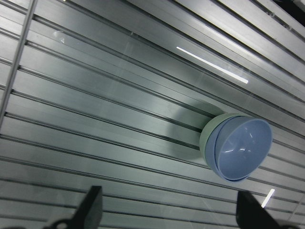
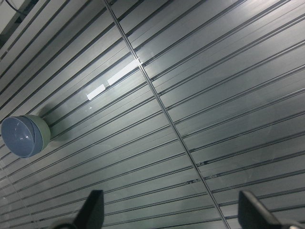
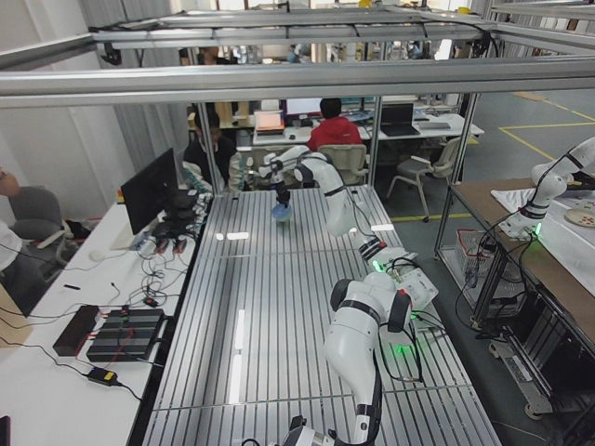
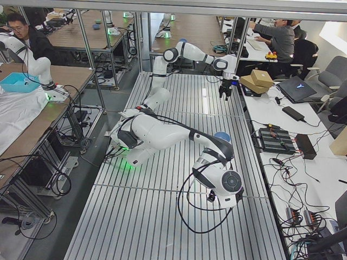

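Nested blue and green bowls (image 3: pixel 282 212) are directly below the far arm's gripper (image 3: pixel 282 197) in the camera left view; contact is unclear. The camera right view shows a blue bowl (image 4: pixel 222 136) partly behind the nearer arm. In the left wrist view the bowls (image 1: pixel 240 150) sit at right, outside my left gripper's widely parted fingers (image 1: pixel 169 210). In the right wrist view they (image 2: pixel 19 136) sit at far left, away from my open right gripper. Nothing shows between either pair of fingers.
The slatted metal table (image 3: pixel 251 325) is otherwise largely clear. Both arm bases stand along one side. A desk (image 4: pixel 293 184) with cables, power boxes and a monitor runs along the other side; frame posts surround the table.
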